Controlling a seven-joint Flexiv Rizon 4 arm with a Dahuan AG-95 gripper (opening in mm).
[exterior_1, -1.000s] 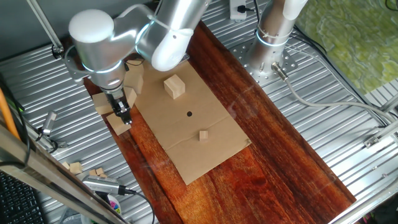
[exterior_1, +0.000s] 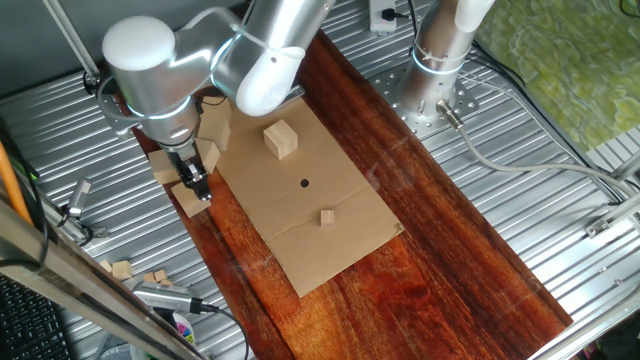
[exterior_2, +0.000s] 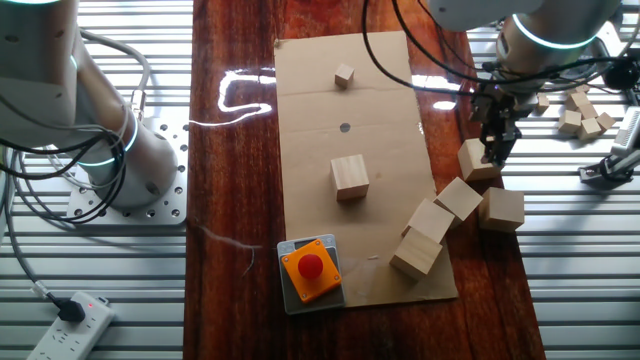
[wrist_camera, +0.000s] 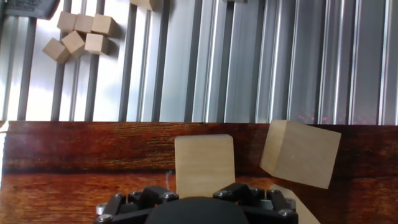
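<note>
My gripper (exterior_1: 203, 192) points down at the light wooden block (exterior_1: 188, 203) nearest the left edge of the dark wooden table. In the wrist view, that block (wrist_camera: 204, 163) lies just beyond the two black fingers (wrist_camera: 155, 195), which stand apart. Exterior view 2 puts the gripper (exterior_2: 494, 155) right over the block (exterior_2: 477, 165). I cannot tell whether the fingers touch it; nothing shows clasped between them. A second large block (wrist_camera: 305, 154) sits to its right in the wrist view.
Several more blocks (exterior_2: 427, 221) crowd close by. On the cardboard sheet (exterior_2: 310, 110) are a larger block (exterior_2: 349, 177) and a small cube (exterior_2: 344, 76). A red-buttoned box (exterior_2: 311, 268) rests at its corner. Small cubes (wrist_camera: 83, 23) lie on the ribbed metal surface.
Over the last second, the arm's upper wrist part has swung slightly left, while the gripper's tip stays at the same block. The blocks have not moved.
</note>
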